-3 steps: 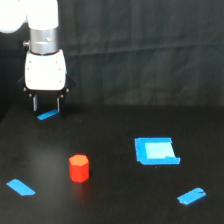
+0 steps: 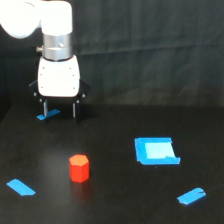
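Note:
A red block (image 2: 79,168) with an angular, hexagon-like outline stands on the dark table, left of centre and toward the front. To its right and farther back lies a white square (image 2: 159,151) framed by blue tape (image 2: 140,150). My gripper (image 2: 60,110) hangs at the back left, its two dark fingers pointing down and well apart. Nothing shows between them that it holds. It is open, behind and to the left of the red block, clear of it.
Blue tape strips lie at the back left (image 2: 48,115), front left (image 2: 20,187) and front right (image 2: 191,196). A dark curtain (image 2: 150,50) closes off the back. The table between block and square is bare.
My gripper has shifted to the right and slightly lower in the view, fingers still apart. The red block, the white square and the tape strips have stayed put.

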